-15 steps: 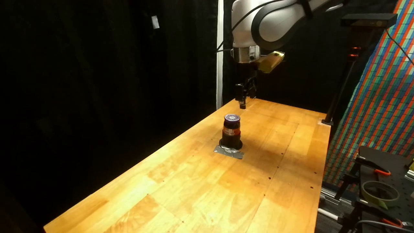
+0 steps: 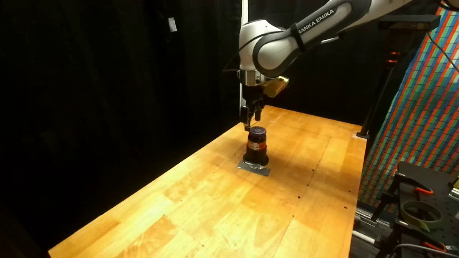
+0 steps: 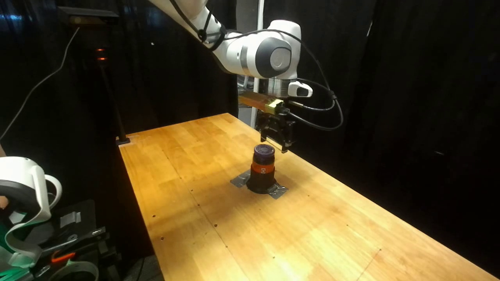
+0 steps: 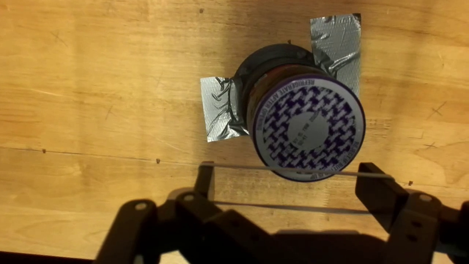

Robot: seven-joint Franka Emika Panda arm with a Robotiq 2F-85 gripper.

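A jar with a purple-and-white patterned lid (image 4: 308, 127) stands upright in a black round holder (image 2: 256, 157) on the wooden table. An orange band runs around the jar (image 3: 263, 168). Strips of silver tape (image 4: 337, 48) lie at the holder's sides, against the tabletop. My gripper is open, its fingers wide apart with a thin cord or band stretched between them. In the wrist view the lid lies ahead of the gap, its near edge overlapping the cord. From outside, the gripper (image 3: 272, 146) hangs just above lid height, at the jar's far side. Whether anything touches the lid, I cannot tell.
The wooden tabletop (image 2: 223, 206) around the jar is bare, with a few small holes. Black curtains hang behind it. A dark side cart (image 2: 430, 189) with a tape roll and orange-handled tools stands off the table's right side in exterior view 1.
In exterior view 1, my arm has come down and to the left, bringing the gripper much closer to the jar. The jar and its holder have not moved.
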